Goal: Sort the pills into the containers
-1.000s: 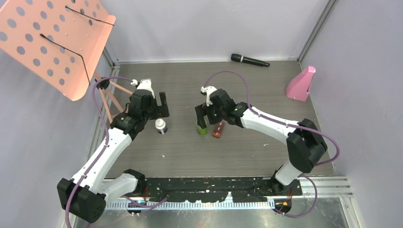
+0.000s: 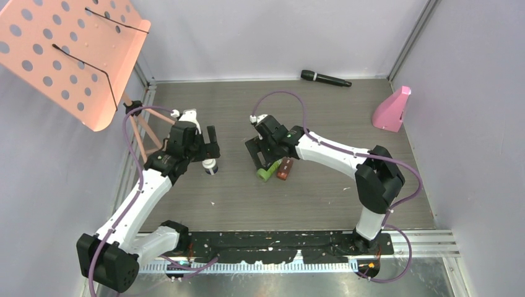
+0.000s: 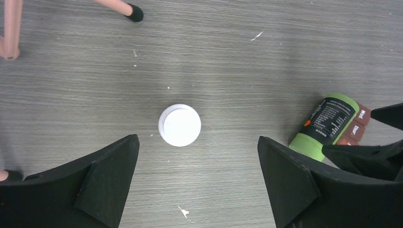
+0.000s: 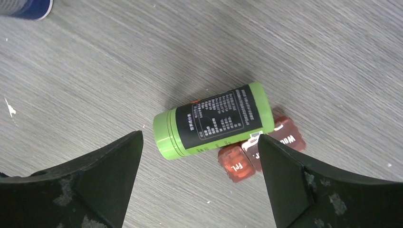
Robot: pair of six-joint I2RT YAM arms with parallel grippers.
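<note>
A green-capped bottle with a black label [image 4: 218, 118] lies on its side against the reddish-brown pill box [image 4: 236, 162], hiding part of it; whether it rests on the box's edge I cannot tell. Above them my right gripper [image 2: 262, 162] is open, its fingers apart, with nothing held. In the left wrist view a bottle's round white lid [image 3: 180, 126] shows between and below the spread fingertips. The same white-lidded bottle [image 2: 210, 167] stands upright on the table, and my open left gripper [image 2: 211, 143] hangs over it, apart from it.
A black microphone [image 2: 325, 78] lies at the back edge. On the right stands a pink holder [image 2: 391, 110]. An orange perforated stand [image 2: 74, 59] rises at the left, its legs [image 2: 143, 133] near my left arm. The front and right of the table [image 2: 347, 192] are otherwise clear.
My right gripper has shifted slightly left and down. The green bottle, seen more upright a second ago, now lies tilted beside the pill box. The left arm has barely moved.
</note>
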